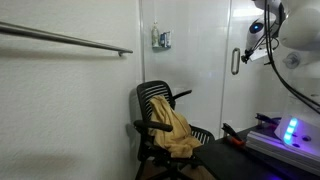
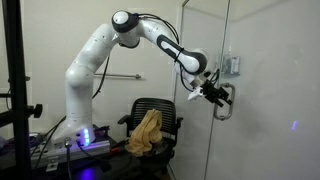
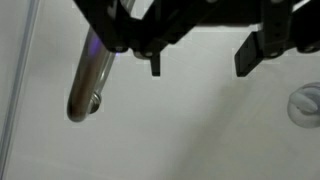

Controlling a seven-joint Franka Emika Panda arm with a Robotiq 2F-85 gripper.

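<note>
A metal door handle stands upright on the pale door panel. My gripper is just to its right in exterior view 1. In the wrist view the handle is a rounded metal bar at the left, outside the gap of my gripper. Both fingers stand apart, with only the pale panel behind the gap. Exterior view 2 has the handle close by the gripper's end; whether they touch cannot be told there.
A black office chair with a tan cloth over it stands in the middle. Small bottles hang high on the wall. A long rail runs along the left wall. A clear round thing shows at the wrist view's right.
</note>
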